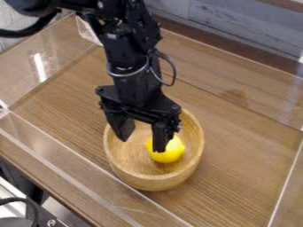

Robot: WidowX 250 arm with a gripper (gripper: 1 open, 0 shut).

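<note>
A black robot arm reaches down from the top of the view. Its gripper (140, 124) hangs open over a round tan bowl (154, 182). A yellow lemon-like object (167, 152) lies in the right part of the bowl, just below the gripper's right finger. The dark gripper hides the back of the bowl; whether a finger touches the yellow object I cannot tell.
Wooden table surface (243, 142) is clear to the right and left of the bowl. A pale wall runs along the back. A black cable lies at the lower left corner.
</note>
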